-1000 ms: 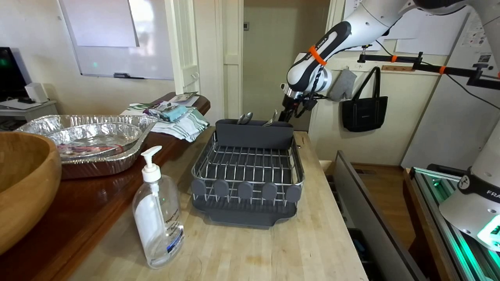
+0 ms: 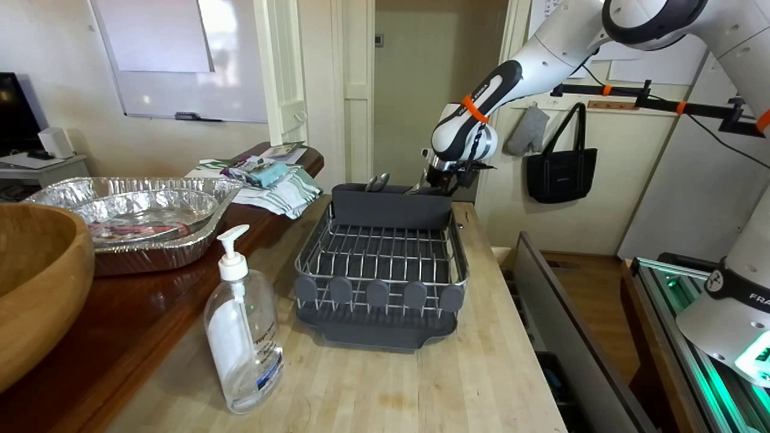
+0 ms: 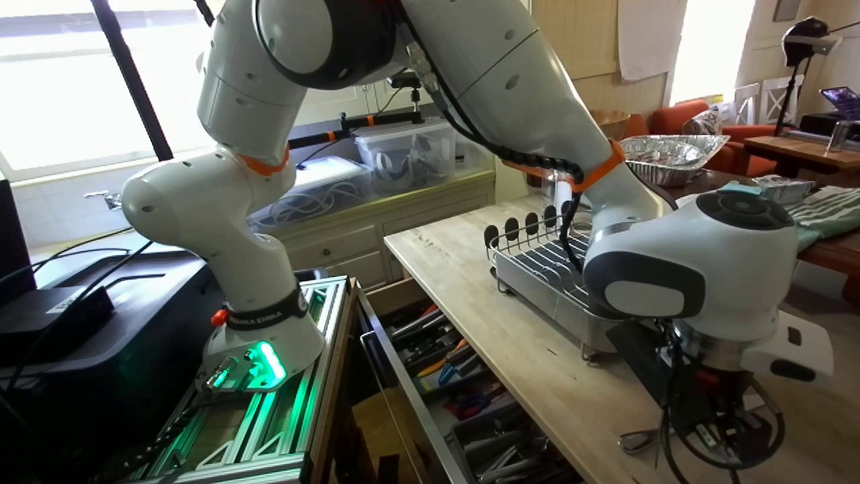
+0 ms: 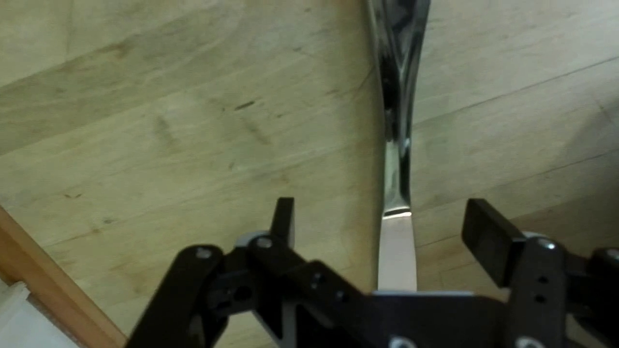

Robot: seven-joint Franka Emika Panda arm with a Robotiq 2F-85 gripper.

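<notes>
In the wrist view, a shiny metal utensil (image 4: pixel 398 127) lies on the wooden counter, its narrow handle running down between my fingers. My gripper is open, a finger on either side of the knife's blade, with bare wood showing between each finger and the metal. In exterior view 2, a rounded metal end, the knife handle's, pokes out on the counter beside the wrist; dark mounts and cables hide the fingers. The fingers are out of sight in exterior view 1, behind the grey caddy (image 2: pixel 393 209) of the dish rack (image 2: pixel 382 267).
Spoon tops (image 2: pixel 377 183) stick up from the caddy. An open drawer (image 3: pixel 463 387) full of utensils runs along the counter's edge. Nearer exterior view 1 stand a pump bottle (image 2: pixel 245 339), foil trays (image 2: pixel 159 245) and a wooden bowl (image 2: pixel 47 274). The counter's front end is clear except for the pump bottle.
In exterior view 1 my arm has come down and slightly left, and the gripper end has sunk further behind the caddy. The rack and bottle stay where they were.
</notes>
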